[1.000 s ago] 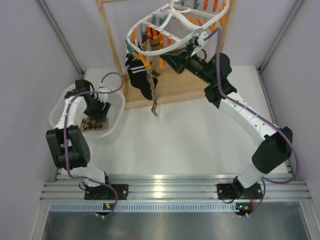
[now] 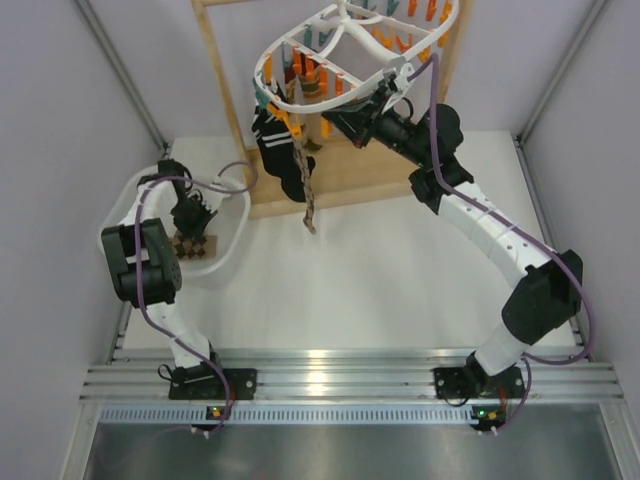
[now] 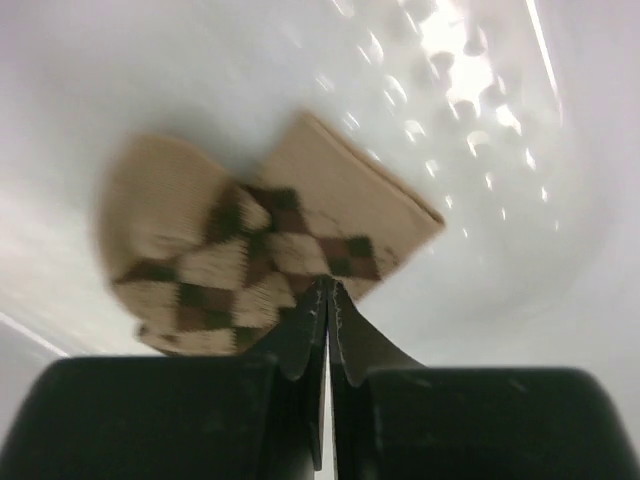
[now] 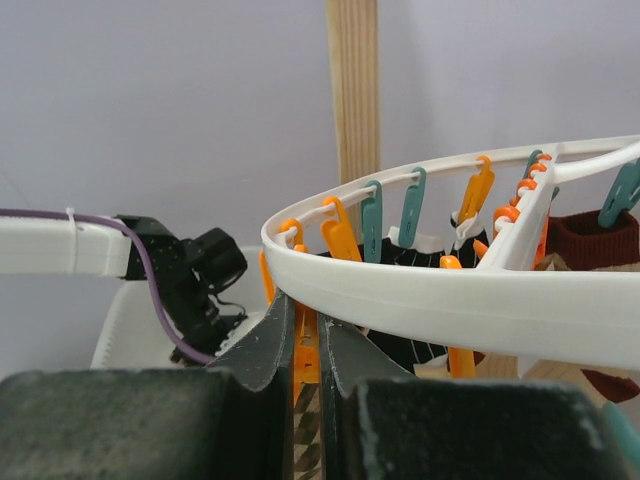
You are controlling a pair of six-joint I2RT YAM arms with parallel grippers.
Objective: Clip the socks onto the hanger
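A brown-and-beige checkered sock [image 2: 195, 247] lies crumpled on the floor of the white basin; in the left wrist view the sock [image 3: 230, 270] is just beyond my left gripper. That gripper is shut, with nothing visible between its fingertips. My right gripper is shut on an orange clip [image 4: 306, 350] at the rim of the white hanger [image 4: 420, 290]. Below this clip hangs a long checkered sock [image 2: 305, 180], mostly hidden by my fingers in the right wrist view. A black sock with white stripes [image 2: 275, 145] hangs behind it.
The white basin [image 2: 237, 225] stands at the left, with the left arm reaching over its wall. Orange and teal clips [image 4: 372, 222] line the hanger, and more socks hang behind it. A wooden frame [image 2: 222, 80] supports it. The middle of the table [image 2: 330, 280] is clear.
My left arm has shifted down and slightly back over the basin, its gripper end swinging a little left. Its fingers have just closed without catching the checkered sock, which still lies on the basin floor. The right arm and the hanging socks stay practically still.
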